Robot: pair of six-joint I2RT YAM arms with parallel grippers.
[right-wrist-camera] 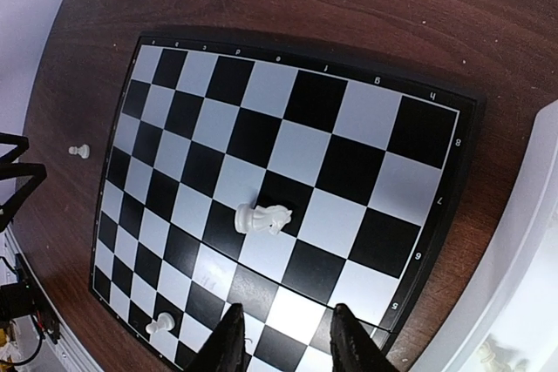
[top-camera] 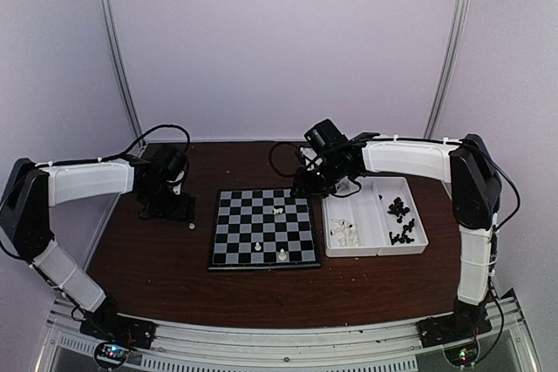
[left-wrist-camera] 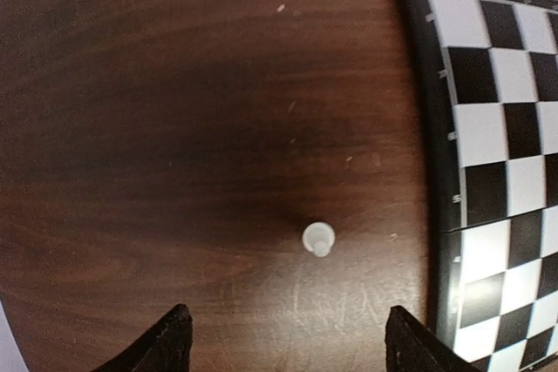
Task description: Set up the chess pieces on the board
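A small white piece (left-wrist-camera: 318,237) stands on the wood left of the chessboard (top-camera: 228,260), below my open left gripper. My right gripper is open above the board's right side, nothing between its fingers. Under it a white knight (right-wrist-camera: 266,219) lies on its side on a dark square. A white pawn (right-wrist-camera: 161,324) and a larger white piece (top-camera: 282,255) are on the board's near part. In the top view, white pieces (top-camera: 344,233) and black pieces (top-camera: 400,210) lie in separate compartments of the tray.
The white tray (top-camera: 375,250) sits right beside the board. Bare wood (top-camera: 157,276) surrounds the board at front and left. Walls enclose the table at back and sides.
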